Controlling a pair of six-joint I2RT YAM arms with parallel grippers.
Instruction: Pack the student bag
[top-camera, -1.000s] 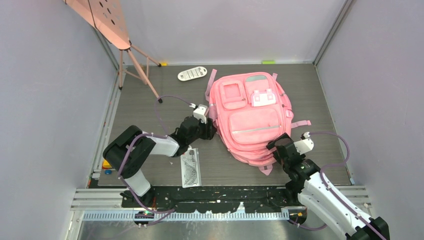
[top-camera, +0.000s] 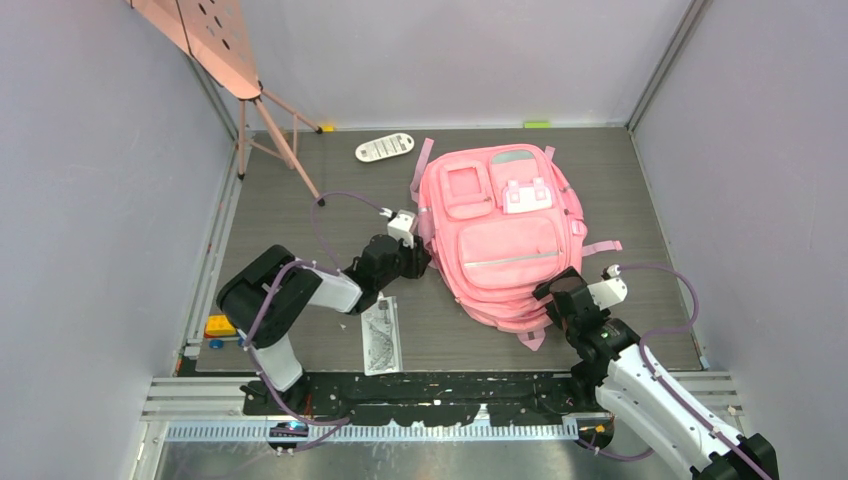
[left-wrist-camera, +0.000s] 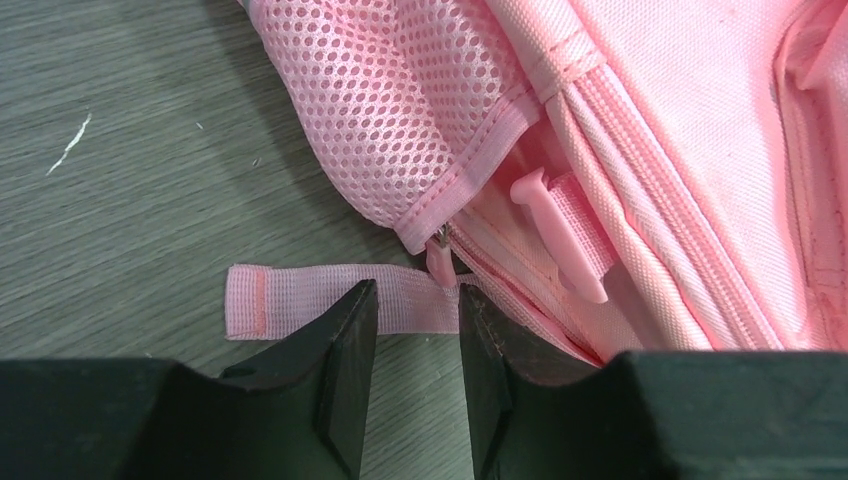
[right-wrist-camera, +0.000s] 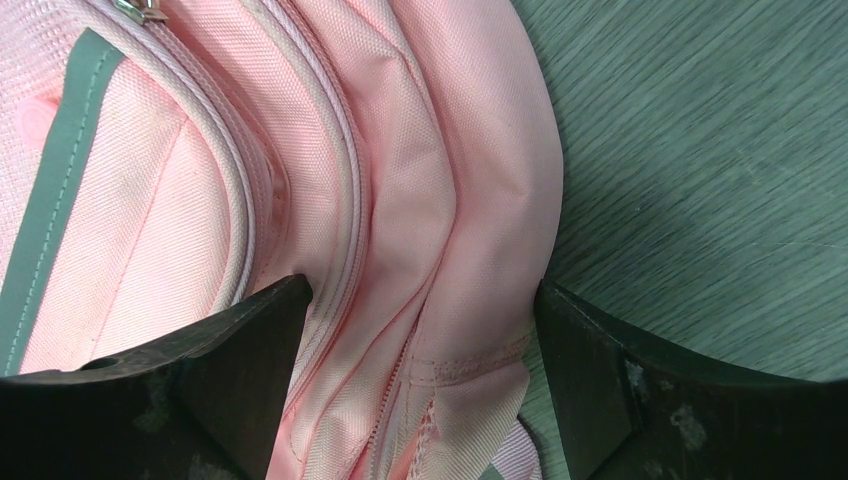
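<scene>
The pink backpack (top-camera: 508, 240) lies flat on the grey floor, its front pockets facing up. At its left side my left gripper (top-camera: 424, 257) points toward the bag. In the left wrist view its fingers stand part open, with the pink zipper pull (left-wrist-camera: 440, 262) near the gap between the fingertips, above a pink strap (left-wrist-camera: 300, 298); I see no grip on it. My right gripper is open at the bag's lower right corner, a finger to each side of the pink fabric (right-wrist-camera: 480, 300). A clear flat pouch (top-camera: 381, 337) lies below the left arm. A white oblong case (top-camera: 384, 147) rests at the back.
A pink stand on legs (top-camera: 272, 135) occupies the back left corner. Near the left arm's base sits a yellow object (top-camera: 219, 326), partly hidden. Grey walls bound three sides. Bare floor (top-camera: 640, 200) shows to the right of the bag.
The left gripper's forearm has shifted right. The right arm and the backpack look unmoved.
</scene>
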